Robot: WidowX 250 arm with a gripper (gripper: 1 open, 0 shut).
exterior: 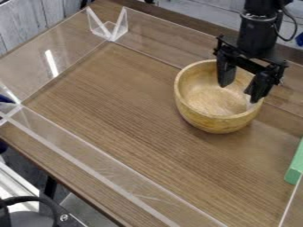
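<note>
My black gripper [244, 81] hangs at the upper right over a round wooden bowl [211, 117], its fingers spread open above the bowl's inside and right rim. I see nothing held between them. A small pale patch lies inside the bowl near the right finger, too unclear to name.
A green object [295, 164] stands at the right edge. A clear angular piece [106, 27] sits at the upper left. Black cables [27, 209] lie at the lower left corner. The wooden table [95, 115] is clear in the middle and left.
</note>
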